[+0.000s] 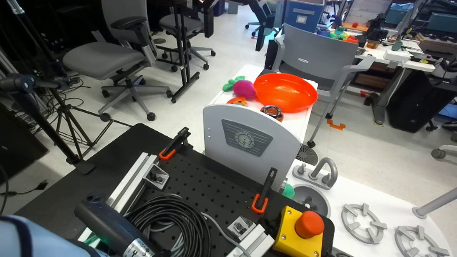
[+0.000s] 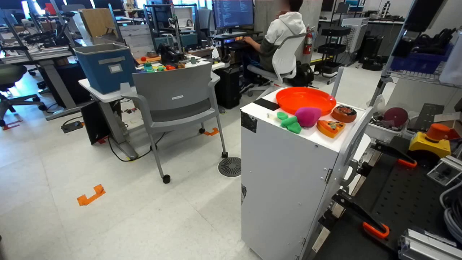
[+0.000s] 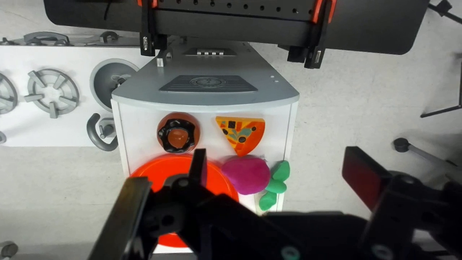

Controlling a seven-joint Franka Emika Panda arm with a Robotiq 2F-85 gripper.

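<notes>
High above the white cabinet top, my gripper is open, with nothing held between its widely parted fingers. Beneath it in the wrist view lies a magenta toy vegetable with green leaves. An orange-red plate sits beside it, partly hidden by one finger. Near the cabinet's grey back panel are a toy donut with dark icing and a toy pizza slice. Exterior view 1 shows only the gripper's lower end at the top edge. Exterior view 2 does not show it.
The grey panel stands upright between the toys and the black perforated table. Two clamps grip the table edge. A toy sink and burners are on a white counter alongside. A grey chair stands close to the cabinet.
</notes>
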